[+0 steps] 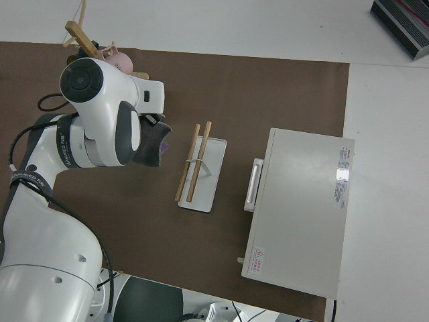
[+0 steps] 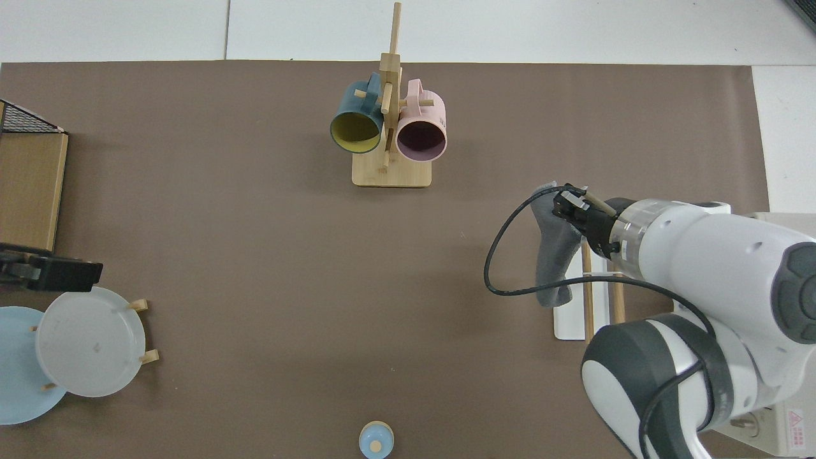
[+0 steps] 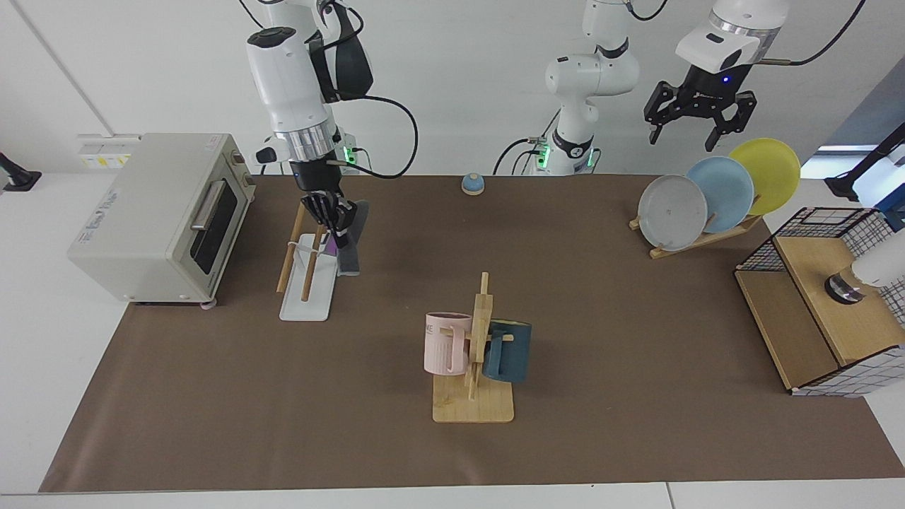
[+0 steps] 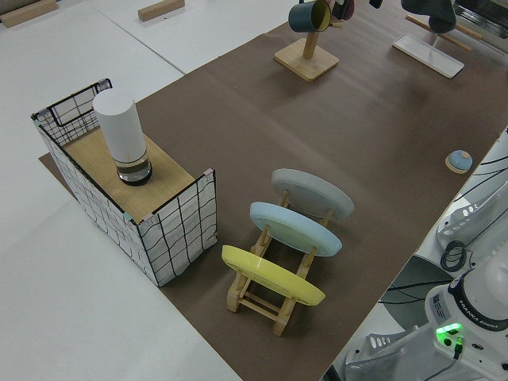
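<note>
One gripper (image 3: 337, 230) hangs over a small white rack (image 3: 305, 301) with two wooden bars, a grey cloth (image 2: 554, 245) with a purple patch held at it; it appears shut on the cloth, though its fingertips are partly hidden. Which side this arm is cannot be read from a label; it stands on the right in the top view. The other gripper (image 3: 700, 114) hangs high behind the plate rack, its two black fingers apart with nothing between them.
A mug tree (image 3: 472, 407) holds pink and teal mugs. A white oven (image 3: 144, 220) stands beside the white rack. Plates (image 3: 670, 212) stand in a rack near a wire shelf (image 3: 785, 331). A small blue object (image 2: 376, 440) lies on the mat, whose middle is clear.
</note>
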